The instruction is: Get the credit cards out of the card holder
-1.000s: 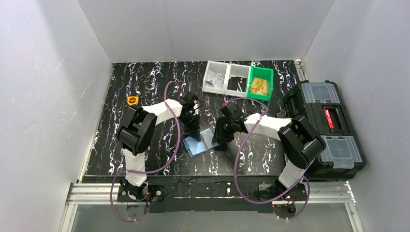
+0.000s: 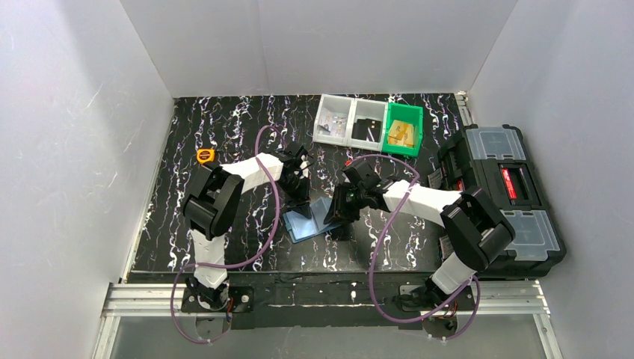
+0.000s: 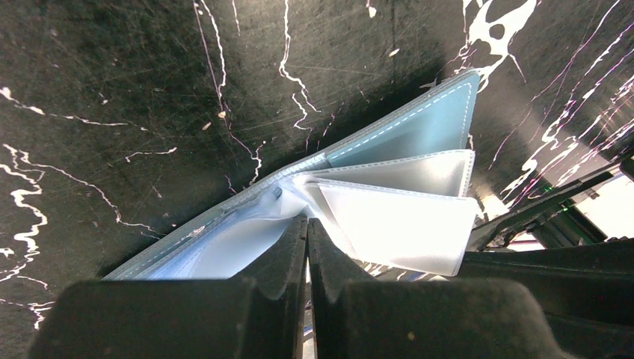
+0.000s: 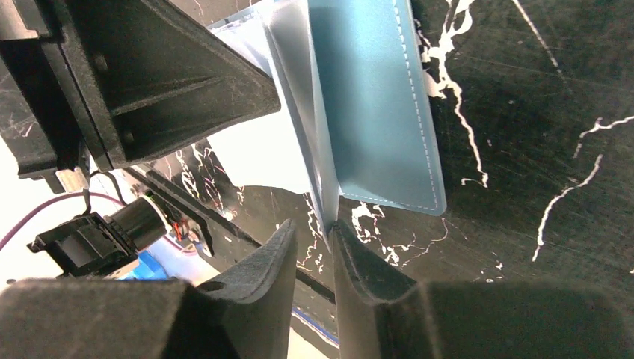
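Note:
The pale blue card holder point(image 2: 300, 228) lies spread on the dark table, its clear sleeves point(image 3: 404, 228) fanned up from the fold. In the left wrist view my left gripper is shut, with sleeve plastic creased up against its fingertips, as it presses on the holder near the fold. At the sleeves' free edge, my right gripper is slightly open. Between its fingertips stands the edge of a raised sleeve point(image 4: 318, 161), not clamped. The holder's blue cover point(image 4: 381, 112) lies flat beside that sleeve. I cannot make out a separate card in the sleeves.
At the back stand a white two-part bin point(image 2: 350, 139) with small items and a green bin point(image 2: 404, 149) holding yellow things. A black toolbox point(image 2: 501, 198) fills the right side. An orange tape measure point(image 2: 205, 155) sits at left. Purple cables hang over both arms.
The right arm shifted outward. My left arm and the card holder have hardly moved.

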